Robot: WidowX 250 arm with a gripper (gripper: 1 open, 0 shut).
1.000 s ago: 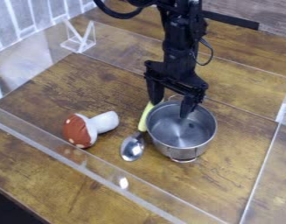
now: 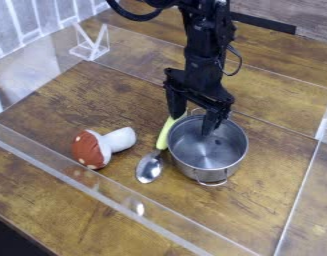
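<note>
My black gripper [image 2: 199,104] hangs over the back rim of a steel pot [image 2: 207,158], its fingers open, one on the left near a green-yellow item [image 2: 167,132], the other lower toward the pot's inside. Whether the fingers touch the rim or the green-yellow item is unclear. A metal spoon [image 2: 148,170] lies left of the pot. A red-and-white toy mushroom [image 2: 94,149] lies on its side further left.
The wooden table [image 2: 59,100] is mostly clear at the back left and to the right. A clear plastic object [image 2: 92,40] stands at the back left, and transparent edges run along the left, front and right.
</note>
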